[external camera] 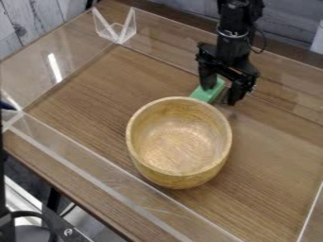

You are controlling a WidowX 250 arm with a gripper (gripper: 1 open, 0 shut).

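Observation:
My black gripper (228, 76) is lowered in the upper middle of the camera view, open, around and over a green object (206, 93). The object lies on the wooden table just behind a large round tan bowl (178, 159). Part of the green object is hidden by the gripper's dark fingers, so I cannot tell whether they touch it.
A clear plastic V-shaped piece (115, 26) stands at the back left. The wooden table (76, 95) is clear on the left and on the right. Dark items sit at the lower left edge, outside the table's rim.

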